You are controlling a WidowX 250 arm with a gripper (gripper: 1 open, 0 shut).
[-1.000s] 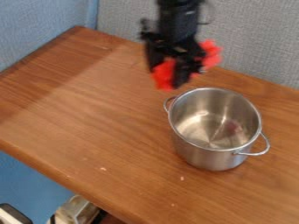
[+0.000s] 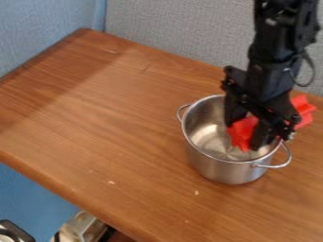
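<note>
A steel pot [image 2: 222, 163] with two handles stands on the right part of the wooden table. My black gripper [image 2: 252, 129] reaches down into it, shut on a red object [image 2: 240, 132], which sits inside the pot's mouth. More red shows behind the gripper at the right; whether it is the same piece I cannot tell.
The wooden table [image 2: 94, 113] is clear to the left of the pot. A grey fabric wall [image 2: 164, 28] stands behind it. At the lower left, beyond the table's edge, some metal hardware [image 2: 78, 227] shows.
My gripper has moved right and down with the red object, from above and behind the pot to inside its mouth. The pot stands where it was.
</note>
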